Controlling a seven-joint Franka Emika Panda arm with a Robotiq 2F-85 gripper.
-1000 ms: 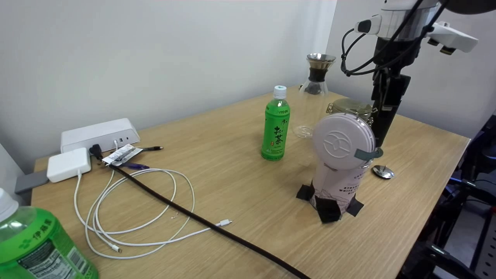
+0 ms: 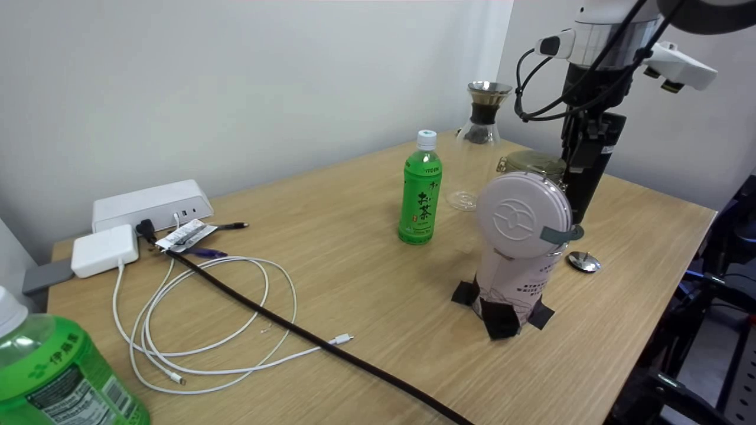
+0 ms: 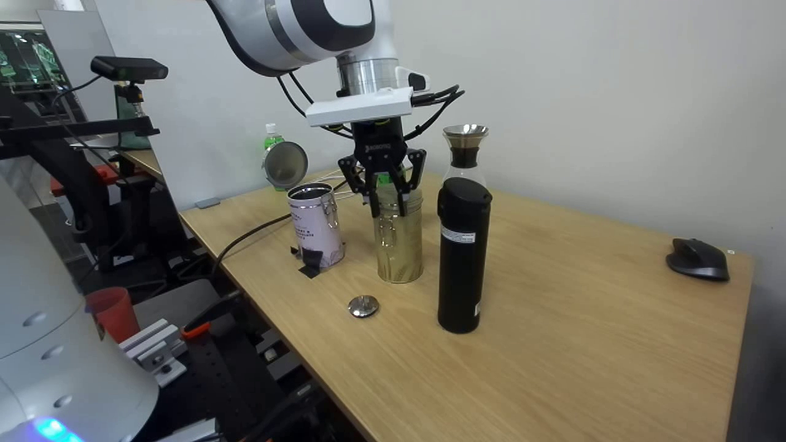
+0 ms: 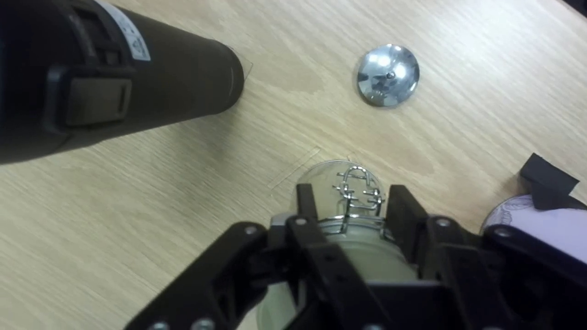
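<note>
My gripper (image 3: 388, 209) points down at the upper part of a greenish-gold clip-top jar (image 3: 398, 250). Its fingers (image 4: 306, 202) stand apart, part way open. Between them in the wrist view appear the jar's wire clasp (image 4: 357, 189) and neck. Whether either finger touches the jar I cannot tell. In exterior view 1 the jar's lid (image 2: 535, 162) shows behind the pink canister (image 2: 514, 283), whose own round lid (image 2: 522, 216) is tipped up and open. A shiny metal lid (image 4: 388, 75) with a small knob lies on the table.
Close to the jar stands a tall black flask (image 3: 462, 265). A glass coffee maker (image 2: 484, 127) and a green tea bottle (image 2: 421, 191) are farther back. Black tape (image 2: 500, 320) surrounds the canister's base. Cables (image 2: 276, 319) cross the table; its right side in exterior view 2 is mostly clear.
In exterior view 1 my arm and gripper have shifted slightly left, closer to the greenish-gold jar. The table objects have stayed where they were.
</note>
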